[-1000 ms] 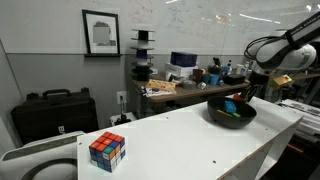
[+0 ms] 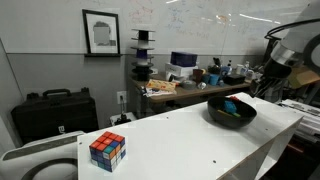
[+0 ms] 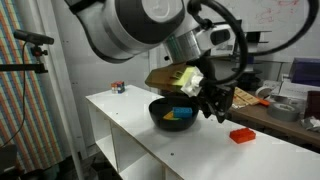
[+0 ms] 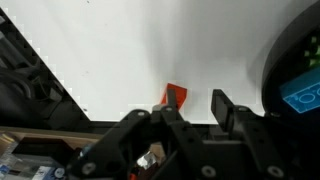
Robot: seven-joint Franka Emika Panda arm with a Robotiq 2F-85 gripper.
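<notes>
A red block (image 3: 242,135) lies on the white table beside the black bowl (image 3: 160,106). Inside the bowl are a blue block (image 3: 182,113) and a yellow piece (image 3: 170,116). Over the table near the bowl hangs my gripper (image 3: 214,115), pointing down. In the wrist view its fingertips (image 4: 221,103) stand a short way apart, with white table and part of the red block visible between them; the fingers grip nothing. The red block (image 4: 174,95) appears just past the left fingertip, partly covered by it. At the right edge sits the bowl with the blue block (image 4: 303,92).
A Rubik's cube (image 2: 108,150) stands at the near end of the white table (image 2: 170,145). Behind it, a wooden bench (image 2: 165,94) carries boxes and tools. Much of the table between cube and bowl is clear.
The arm has shifted right and looks larger in exterior view 1, with the gripper farther from the bowl. The bowl, its contents and the cube look unmoved.
</notes>
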